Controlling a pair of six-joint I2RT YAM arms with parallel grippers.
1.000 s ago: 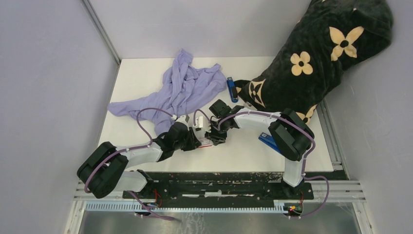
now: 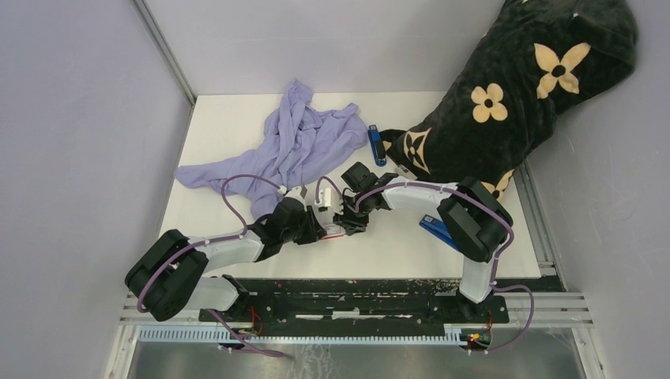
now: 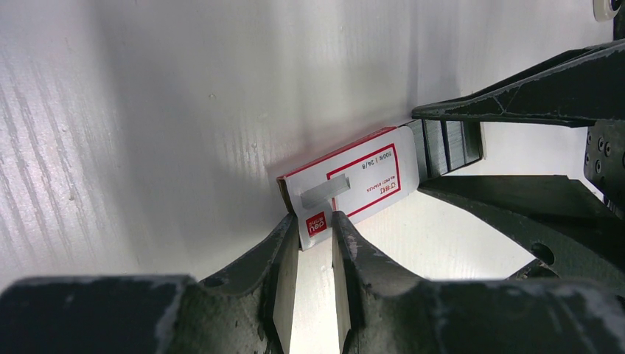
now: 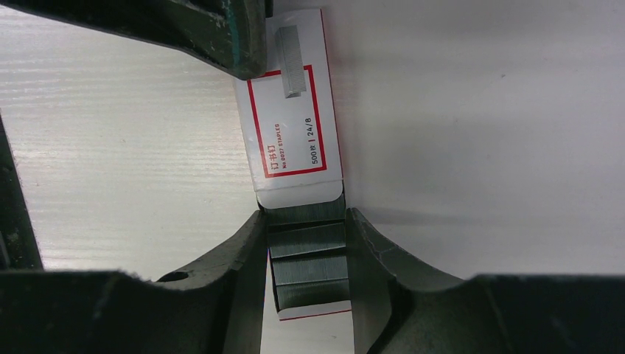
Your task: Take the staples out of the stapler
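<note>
A white-and-red staple box [image 3: 368, 181] lies on the table, its dark tray of staple strips [image 4: 308, 269] partly slid out at one end. My right gripper is shut on that tray end. My left gripper is at the box's other end, fingertips against it, a small gap between them. A silvery staple strip [image 4: 292, 59] is printed on top of the box. Blue staplers [image 2: 377, 145] lie at the back and to the right.
A purple cloth [image 2: 288, 142] covers the back left of the table. A dark flowered cushion [image 2: 513, 95] fills the back right. The front middle is partly clear.
The top view shows almost no change; my right arm has shifted very slightly.
</note>
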